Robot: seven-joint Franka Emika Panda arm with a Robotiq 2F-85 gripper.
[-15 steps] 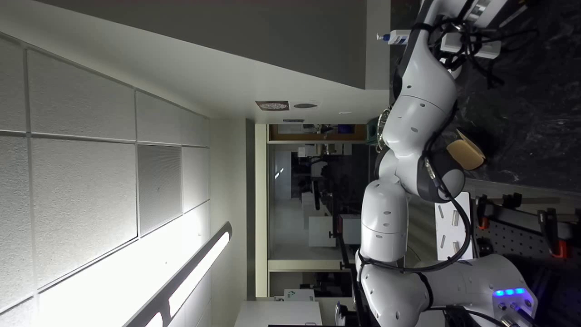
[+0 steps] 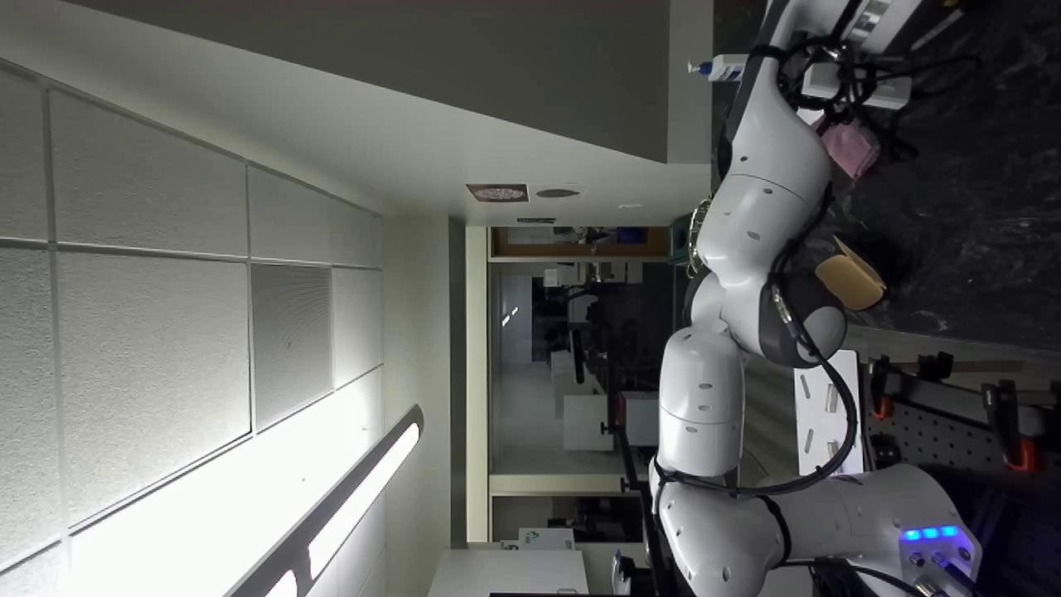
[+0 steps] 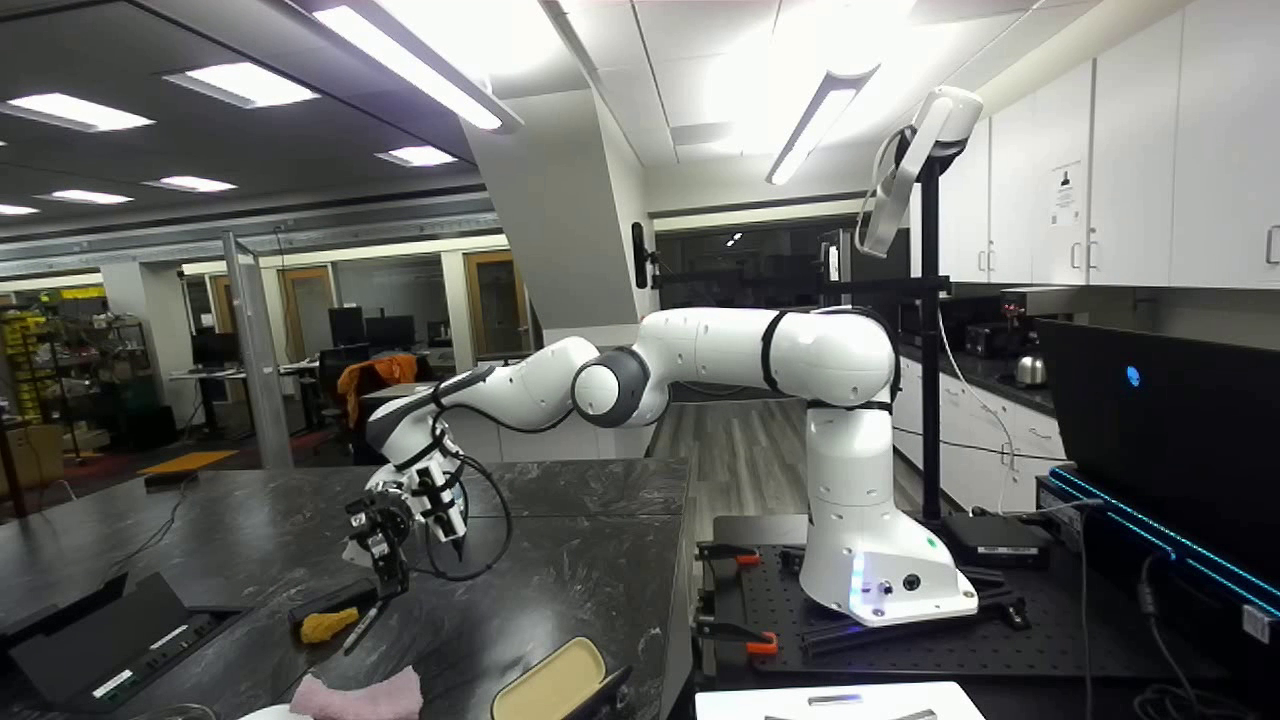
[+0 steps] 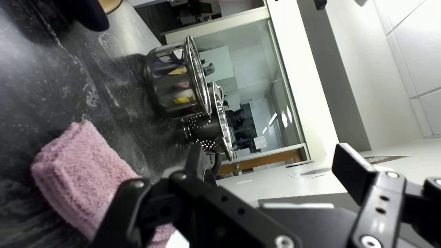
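A pink cloth (image 4: 86,173) lies folded on the dark table (image 4: 111,99), below and to the left of my gripper in the wrist view. The gripper stands open, its fingers (image 4: 350,171) wide apart with nothing between them. Part of the cloth is hidden behind the near finger assembly, where a bit of something white shows beside it. In the second exterior view the pink cloth (image 3: 360,696) rests near the front edge of the picture, with my gripper (image 3: 381,564) above and beyond it. The first exterior view shows the cloth (image 2: 851,148) beside the forearm.
A steel pot (image 4: 171,82) and a perforated colander (image 4: 208,128) stand beyond the cloth. A tan-lined case (image 3: 552,684) lies open near the table edge. A yellow object (image 3: 327,625) and a dark folded device (image 3: 120,648) are at the left. Bare tabletop shows between them.
The pink cloth now shows on the table beside the forearm; a second ago it was not visible there, and a white rounded thing showed in that spot. The arm has barely moved.
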